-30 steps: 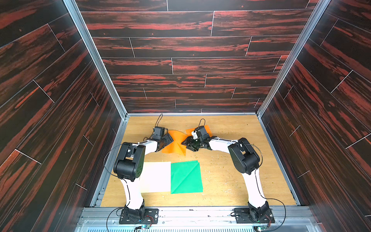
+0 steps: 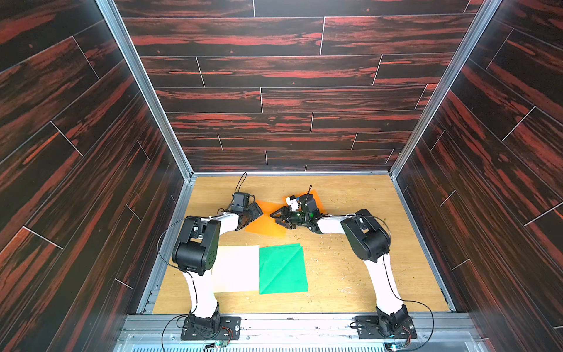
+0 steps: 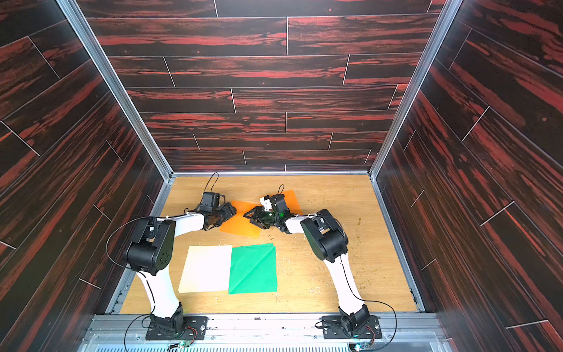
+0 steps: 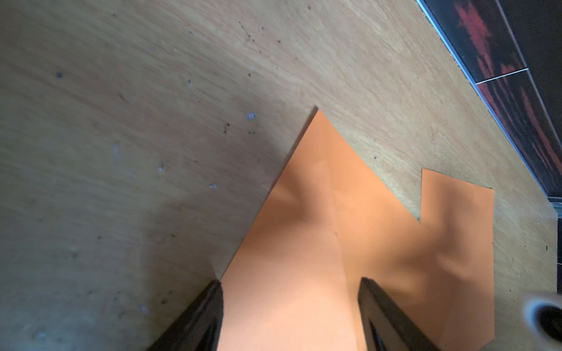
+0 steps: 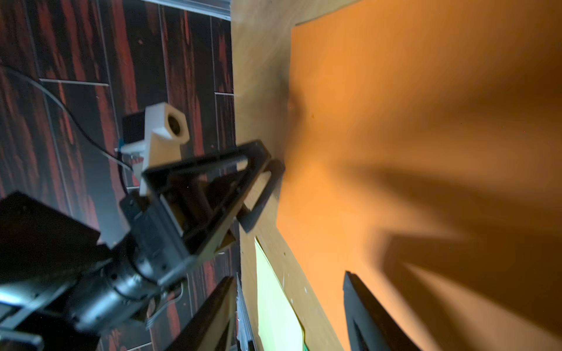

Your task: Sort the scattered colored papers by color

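Observation:
An orange paper (image 2: 269,227) lies at mid-table, spread between my two grippers. Behind it and partly covered by the right arm is another orange area of paper (image 2: 318,200). My left gripper stands open over the orange paper's left corner, the paper (image 4: 292,257) showing flat between its fingers. At the right end of the sheet my right gripper is also open, nothing gripped between its fingers. In front lie a white paper (image 2: 235,268) and, right beside it, a green paper (image 2: 284,270) with a diagonal crease or edge.
Bare wooden table (image 2: 352,275) extends to the right of the green paper. The back left of the table is clear too. Dark walls (image 2: 293,99) with red streaks enclose the workspace.
The right gripper has shifted slightly left and opened, letting go of the orange paper. The sheet, bunched up before, now lies flatter. The left arm has hardly moved.

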